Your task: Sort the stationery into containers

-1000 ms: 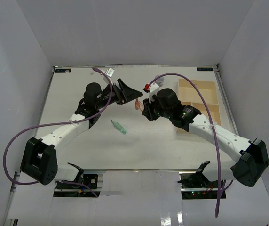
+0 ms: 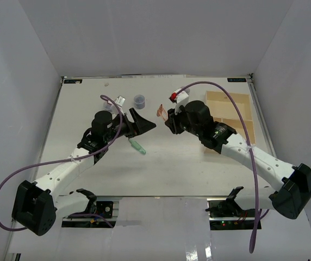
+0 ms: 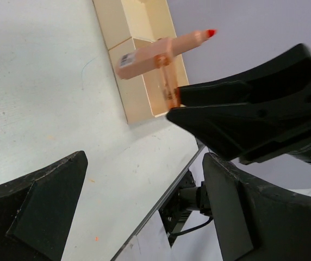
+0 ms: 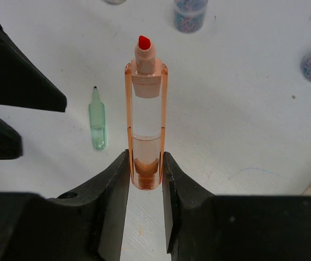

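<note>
An orange, partly clear marker-like piece with a red tip (image 4: 146, 69) is pinched in my right gripper, held above the table and standing upright in the right wrist view. My left gripper is open and empty; its dark fingers also show at the left edge of the right wrist view, apart from the orange piece. On the table in the top view lies a green pen-like item (image 2: 137, 146), below the left gripper. The beige compartment box (image 2: 227, 103) stands at the right, partly covered by the right arm.
Clear round tubs with colourful contents stand at the back: one tub (image 2: 139, 101) near the middle, another tub (image 4: 190, 15) showing in the right wrist view. The table's front middle (image 2: 166, 176) is bare.
My left gripper has drawn back to the left, away from the orange piece it was at a second ago, and stayed open. The right gripper still holds the piece, nearly in place.
</note>
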